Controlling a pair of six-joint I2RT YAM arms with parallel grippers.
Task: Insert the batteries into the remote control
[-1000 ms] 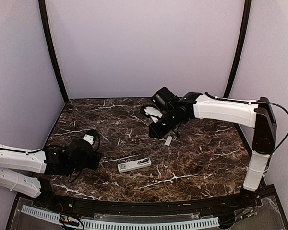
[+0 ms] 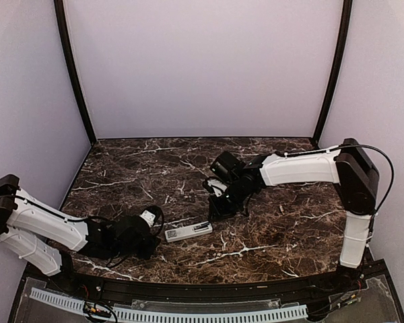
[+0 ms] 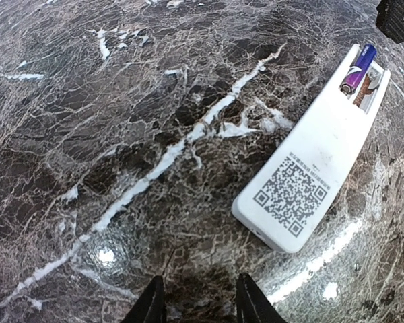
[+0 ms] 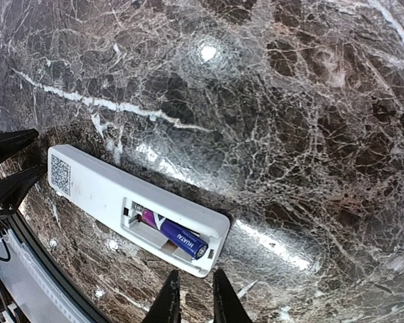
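Observation:
The white remote (image 2: 180,233) lies on the marble table, its battery compartment facing up at its right end. A purple battery (image 4: 177,232) sits in the compartment, looking slightly raised at one end; part of the compartment beside it is empty. My left gripper is just beyond the remote's QR-code end, low over the table, its fingers apart with nothing between them. My right gripper is above the compartment end; its fingertips are close together, and whether anything is between them is not clear.
The marble table (image 2: 141,168) is otherwise largely clear, with dark rails along its front edge and walls at the sides and back.
Both arms have moved down toward the remote, the left one also rightward, the right one slightly leftward. The remote has not visibly moved.

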